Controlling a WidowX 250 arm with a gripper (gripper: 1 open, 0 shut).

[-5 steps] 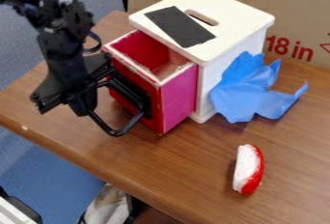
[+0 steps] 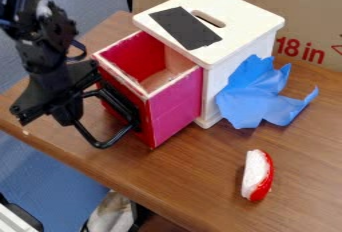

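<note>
A white wooden box (image 2: 237, 48) with a slotted lid and black panel stands at the back, its red and pink drawer (image 2: 175, 102) pulled out toward the left. My black gripper (image 2: 99, 111) is at the drawer's outer left end, low along its front; whether its fingers hold anything there I cannot tell.
A crumpled blue cloth (image 2: 254, 93) lies right of the box. A red and white object (image 2: 257, 175) lies on the wooden table (image 2: 174, 186) at front right. Cardboard is behind; the table's left edge runs below the arm.
Over the last second my gripper has moved slightly left and down, away from the drawer's top. The drawer has slid further out; the other things look unmoved.
</note>
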